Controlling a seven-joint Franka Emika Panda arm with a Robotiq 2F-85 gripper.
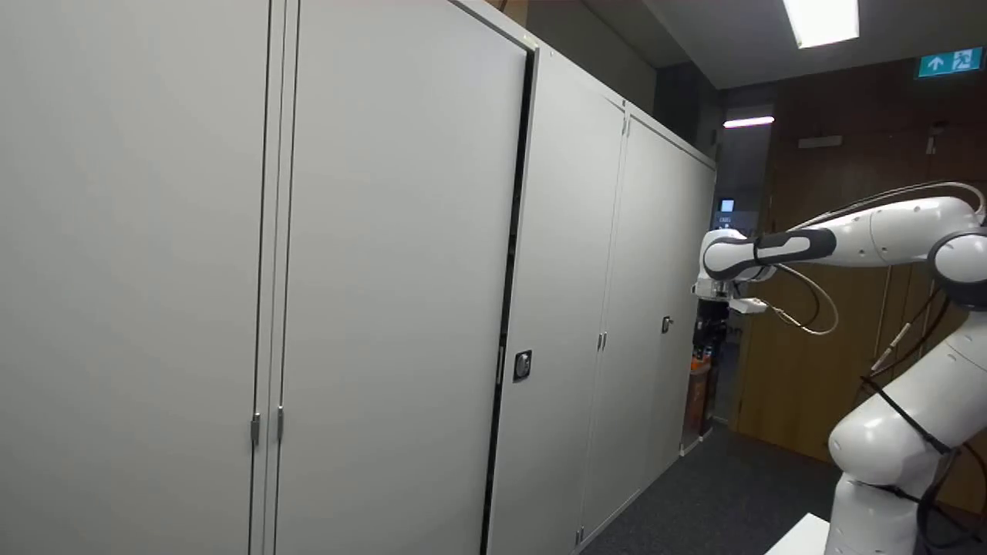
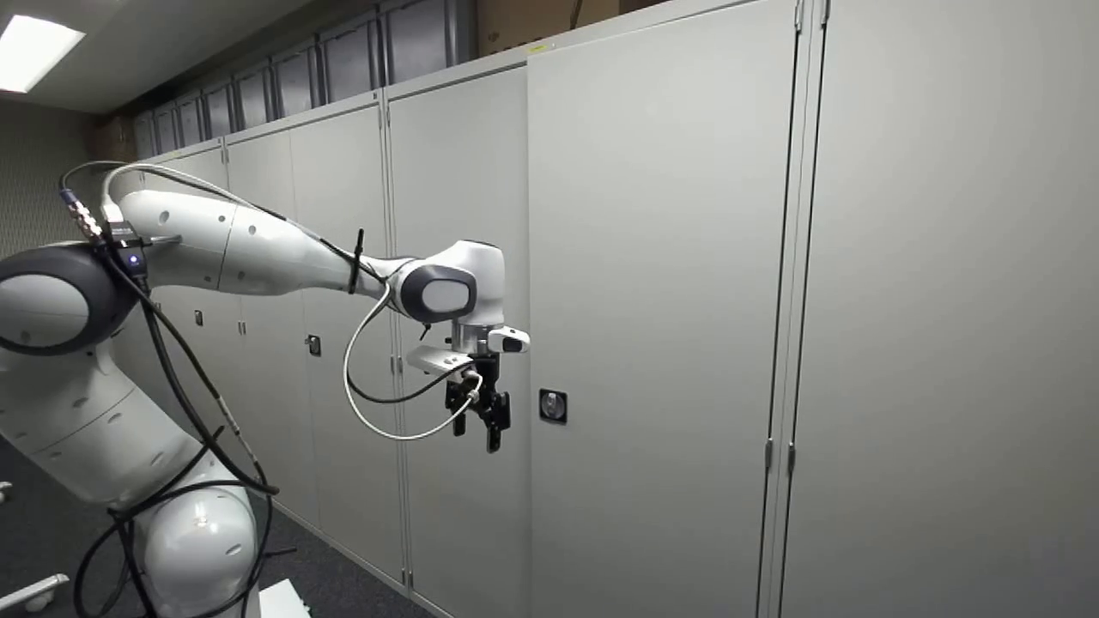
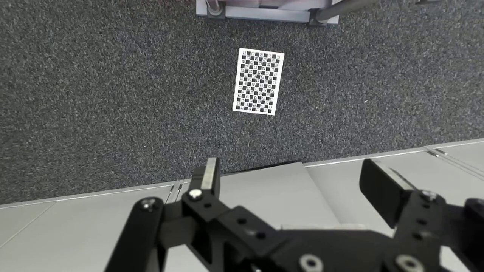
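Note:
My gripper [image 2: 476,433] points straight down in front of the cabinets, its black fingers apart and nothing between them. In exterior view 2 the grey cabinet door [image 2: 659,257] with a black lock [image 2: 553,405] stands just right of the gripper. No contact with the lock shows. Exterior view 1 shows a narrow dark gap along the edge of the door [image 1: 564,231], so it is slightly ajar. Seen from the wrist, the open fingers [image 3: 209,174] straddle the view of the ajar door's bottom edge far below. Dark clutter blurs the fingertips in exterior view 1.
More closed cabinet doors [image 1: 398,277] run to both sides. A checkered board [image 3: 258,81] lies on the dark carpet [image 3: 136,90], with a wheeled or framed base [image 3: 267,13] beyond it. Cables [image 2: 355,396] loop from the arm. Floor before the cabinets holds a checkered board and a framed base.

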